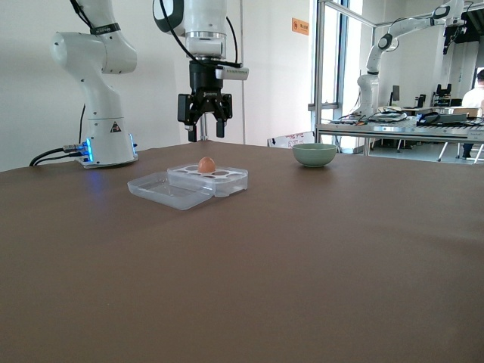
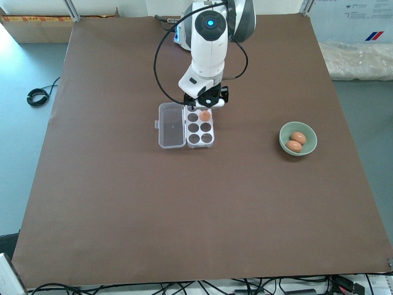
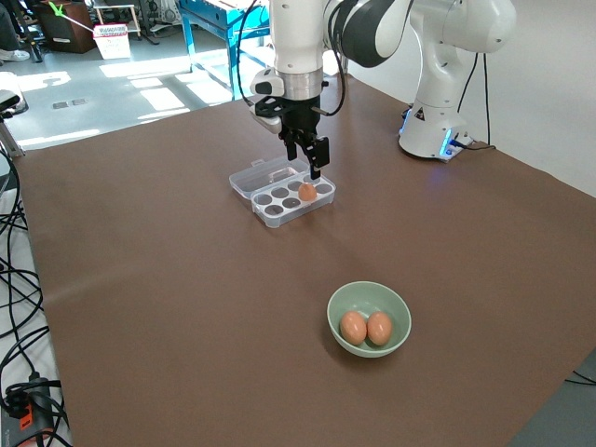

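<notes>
My black gripper (image 1: 206,130) hangs above the clear plastic egg box (image 2: 199,137) (image 3: 274,210), open as seen in the top view, with nothing showing between its fingers. The box lies with its lid folded back, and one brown egg (image 1: 206,165) (image 3: 307,192) sits in one of its round holes. A pale green bowl (image 2: 311,140) (image 1: 314,156) (image 3: 369,298) stands apart from the box, holding two brown eggs (image 2: 294,145) (image 3: 354,328).
The brown table (image 2: 196,209) is otherwise bare around box and bowl. My own white arm (image 1: 106,121) stands behind the box. Cables run along the table's outer edge on the floor side.
</notes>
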